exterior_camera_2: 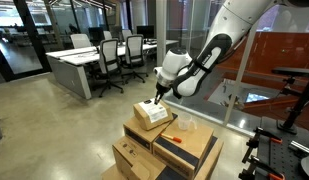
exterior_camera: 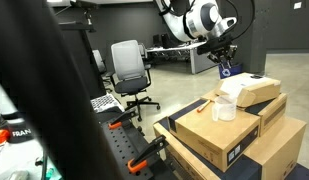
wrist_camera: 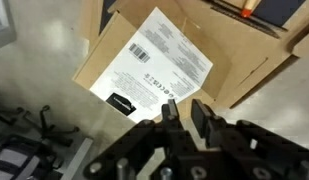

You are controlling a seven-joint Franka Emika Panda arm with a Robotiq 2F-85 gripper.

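Observation:
Seen from the wrist, my gripper is open, its two dark fingers standing apart with nothing between them. Below and ahead of it is a cardboard box with a white printed label (wrist_camera: 159,65) carrying a barcode. Exterior view 1 has this upper box (exterior_camera: 259,92) on top of larger cartons, with my gripper somewhere above it; the fingers are too small to make out there. In exterior view 2 the box (exterior_camera_2: 151,114) shows its pale label. An orange stick-like object (exterior_camera: 200,104) lies on the neighbouring carton.
A whitish see-through container (exterior_camera: 226,107) stands on the lower carton (exterior_camera: 209,128), close to the upper box. Office chairs (exterior_camera: 131,65) are farther back. Bare floor (exterior_camera_2: 59,125) lies open to the left in exterior view 2.

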